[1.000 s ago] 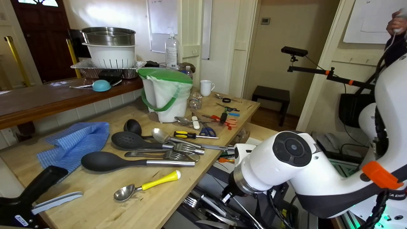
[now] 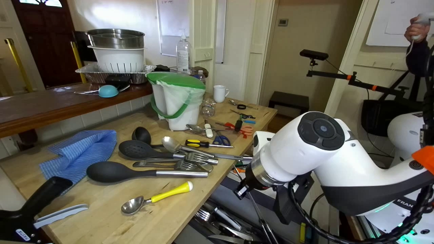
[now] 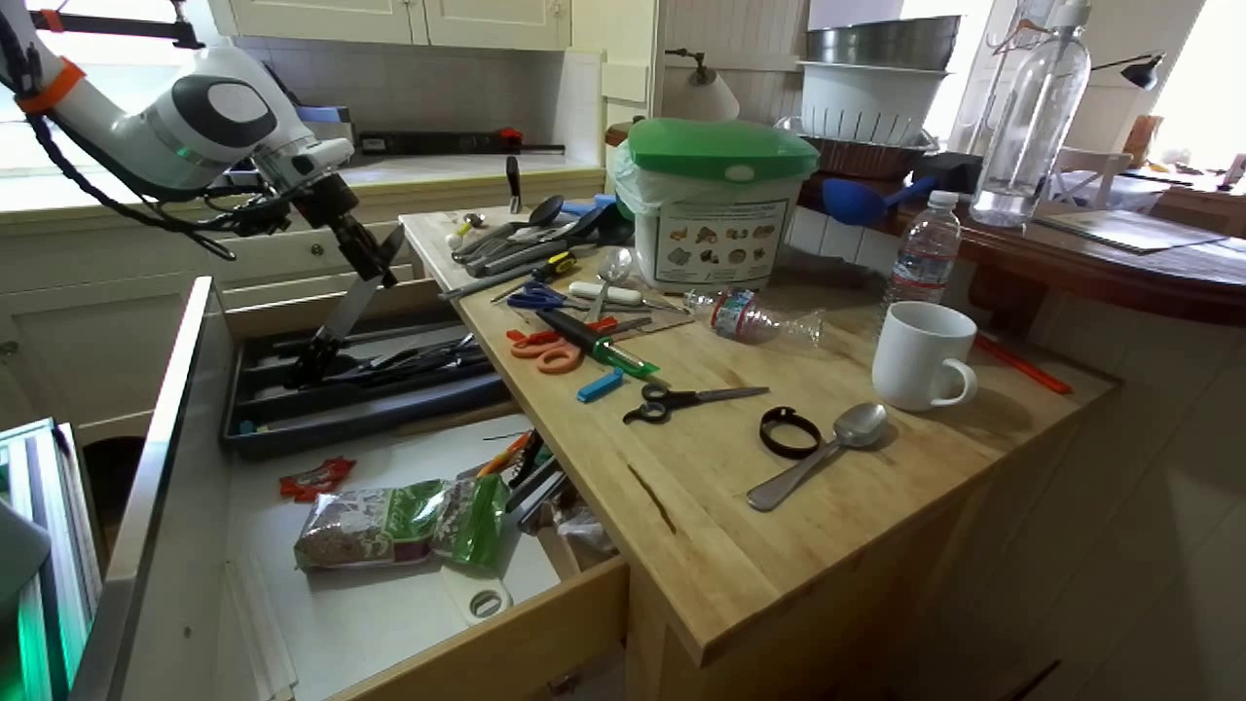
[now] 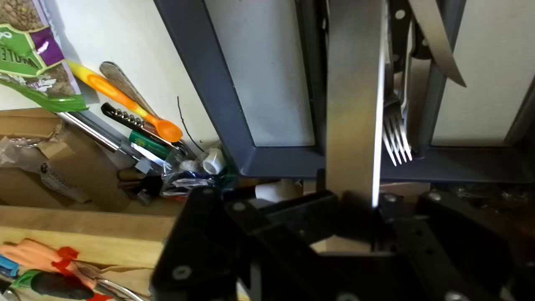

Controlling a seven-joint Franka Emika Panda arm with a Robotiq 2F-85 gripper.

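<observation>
A wide metal knife blade [image 4: 353, 100] runs away from my gripper in the wrist view, its flat face toward the camera. The gripper is shut on this thin blade. In exterior view 2, my gripper [image 3: 376, 267] hangs above the open drawer; the blade [image 3: 348, 310] slants down toward the dark cutlery tray [image 3: 263, 438], with a pointed part showing above the fingers. A dark part at its low end looks like the handle, though it blends with the tray. In exterior view 1, the gripper [image 2: 244, 190] is just beyond the counter edge.
A fork [image 4: 396, 133] and other knives lie in the tray. The drawer also holds a seed bag [image 3: 385, 522]. On the wooden counter [image 2: 101, 211] are several utensils, scissors, a white mug [image 3: 923, 356] and a green-lidded bin [image 3: 714, 222]. The counter's edge is close to the arm.
The gripper has risen slightly, with the blade still in it. The wrist has tilted and the arm's upper links have swung lower behind it. Counter items have not moved.
</observation>
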